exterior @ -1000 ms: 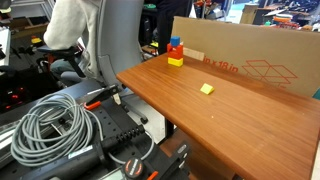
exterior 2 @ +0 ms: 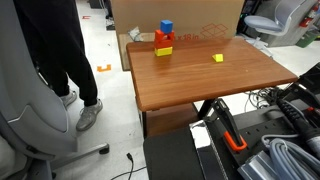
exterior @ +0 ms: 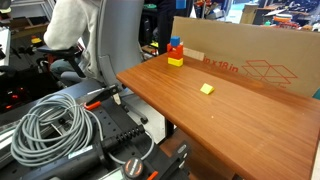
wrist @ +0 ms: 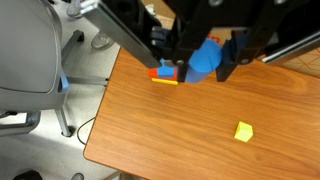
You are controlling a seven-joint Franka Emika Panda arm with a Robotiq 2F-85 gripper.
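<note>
In the wrist view my gripper is shut on a blue block [wrist: 205, 55], with the block showing between the dark fingers. Below it in that view, partly covered by the gripper, a small stack [wrist: 165, 76] shows blue, red and yellow. The exterior views show the stack upright on the wooden table: yellow block [exterior 2: 164, 51] at the bottom, red block [exterior 2: 162, 41] above it, blue block [exterior 2: 167, 27] on top. A separate yellow block [exterior: 207, 89] lies alone on the table.
Behind the table [exterior: 225, 120] stands a cardboard panel [exterior: 250, 60]. Bare wood surrounds the lone yellow block. Coiled grey cable [exterior: 45, 130] lies by the robot's base, off the table. A grey chair [wrist: 28, 60] stands beyond the table's edge.
The stack and the lone yellow block stay in place. At the top edge of exterior view 1, near the stack, a small blue patch now shows.
</note>
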